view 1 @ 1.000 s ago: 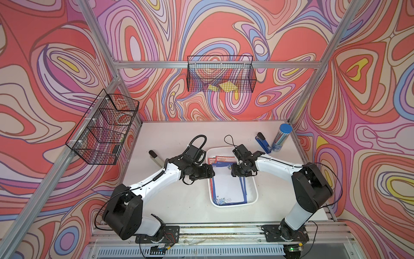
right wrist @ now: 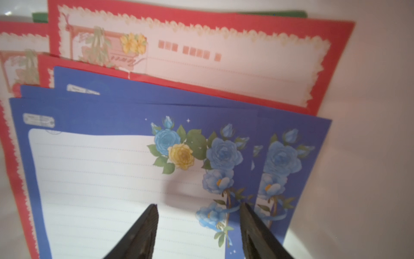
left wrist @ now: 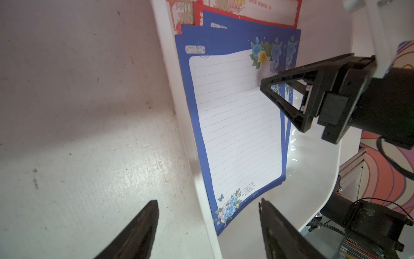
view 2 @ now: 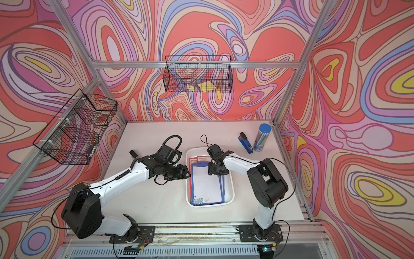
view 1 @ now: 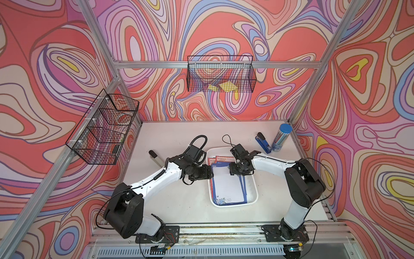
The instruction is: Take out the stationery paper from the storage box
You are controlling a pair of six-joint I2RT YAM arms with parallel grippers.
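Note:
Blue-bordered stationery paper (left wrist: 237,129) with a lined white middle and printed flowers lies in the white storage box (view 1: 257,196), a few sheets overlapping. Red-bordered sheets (right wrist: 250,56) show beneath it at the back. Over the upper right part of the top sheet, my right gripper stands open with nothing between its fingers; whether the tips touch the paper cannot be told. At the box's left rim hangs my left gripper, open and empty, its fingers either side of the wall as seen from its wrist view.
A blue stapler (view 1: 263,142) and a blue-lidded canister (view 1: 281,137) stand at the back right. A black-handled object (view 1: 155,158) lies left behind the left arm. Wire baskets (view 1: 221,79) hang on the frame. Table left of the box is mostly free.
My right arm has shifted slightly left, its elbow drawing inward. The left arm has barely moved, and the paper lies as before.

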